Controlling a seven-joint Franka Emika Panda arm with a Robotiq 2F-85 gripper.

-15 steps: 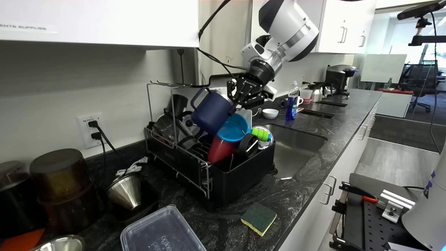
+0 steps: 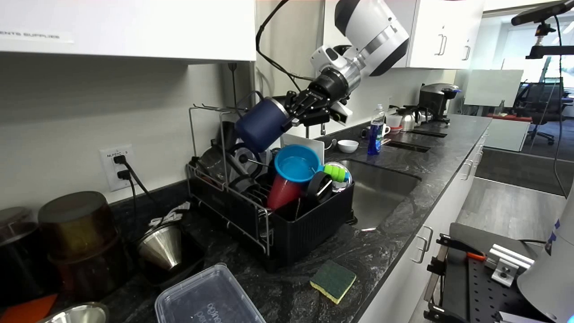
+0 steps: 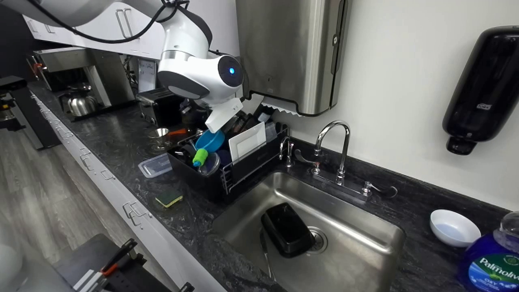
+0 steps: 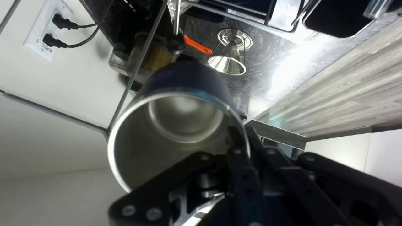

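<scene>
A dark blue mug [image 2: 262, 124] hangs tilted above the black dish rack [image 2: 312, 234], its steel-lined mouth towards my arm. My gripper [image 2: 293, 110] is shut on the mug's rim. In the wrist view one finger [image 4: 235, 145] lies inside the mug [image 4: 181, 131] and the other [image 4: 260, 150] outside its wall. The rack below carries a blue cup [image 2: 297, 163] with a green-gripped handle, a red cup [image 2: 284, 192] and several dark items. From exterior view 2 the mug and fingers are hidden behind my arm.
The rack's wire frame [image 2: 192, 132] rises beside the mug, near the wall. A sponge [image 2: 333, 281] and a clear plastic lid [image 2: 210, 298] lie on the counter. The sink [image 3: 355, 267] holds a black container [image 3: 287, 228]. The cabinet [image 2: 129, 27] overhangs the counter.
The mug has moved left and slightly up in exterior view 1, carried in my gripper. More of the blue cup shows beneath it. The rack's contents look unmoved.
</scene>
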